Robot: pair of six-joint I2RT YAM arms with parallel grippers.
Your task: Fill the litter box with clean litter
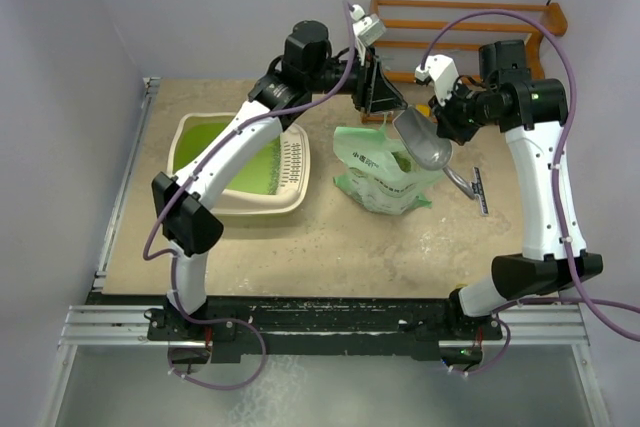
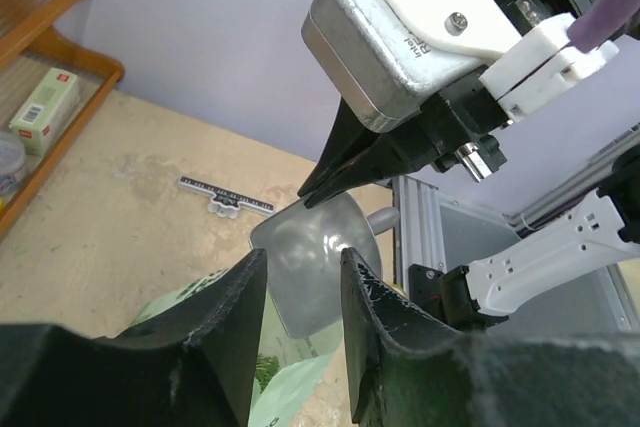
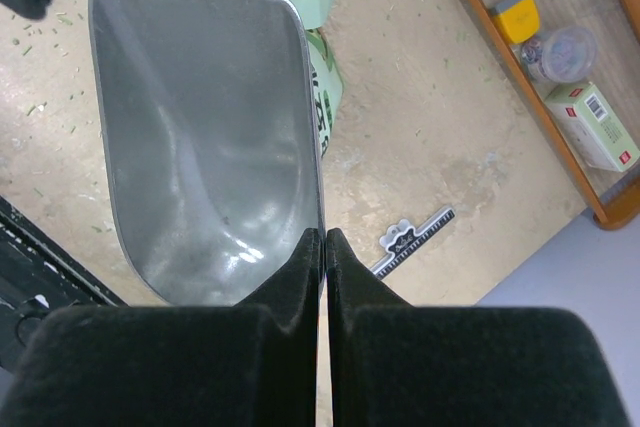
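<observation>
A grey metal scoop (image 1: 424,140) hangs tilted over the open green-and-white litter bag (image 1: 376,159). Its edge is pinched in my right gripper, and the scoop's pan (image 3: 200,127) looks empty. My left gripper is part open, its fingers (image 2: 240,292) apart on either side of the scoop's edge in the left wrist view; whether they touch it I cannot tell. Green litter (image 2: 267,371) shows inside the bag mouth. To the left, the cream litter box (image 1: 300,159) has a green layer over its floor.
A wooden rack (image 1: 460,25) stands at the back, with a small carton (image 3: 592,125) and a clear tub (image 3: 560,54) on it. A black-and-white ruler-like tool (image 1: 480,191) lies right of the bag. The table front (image 1: 330,262) is clear.
</observation>
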